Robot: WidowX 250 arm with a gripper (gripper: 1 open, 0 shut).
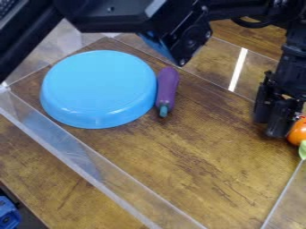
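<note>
My black gripper (pixel 275 112) is low at the right edge, against an orange round object (pixel 299 136) that is partly hidden by it and by the frame edge; whether its fingers are open or shut is unclear. A purple eggplant-like object (pixel 167 89) lies just right of an upturned blue plate or bowl (pixel 98 88), left of centre. A pale green piece (pixel 302 152) shows below the orange object.
Clear plastic walls border the wooden surface (pixel 180 174). The middle and lower part of the surface are bare. A blue item (pixel 6 215) sits at the bottom left corner. The arm spans the top.
</note>
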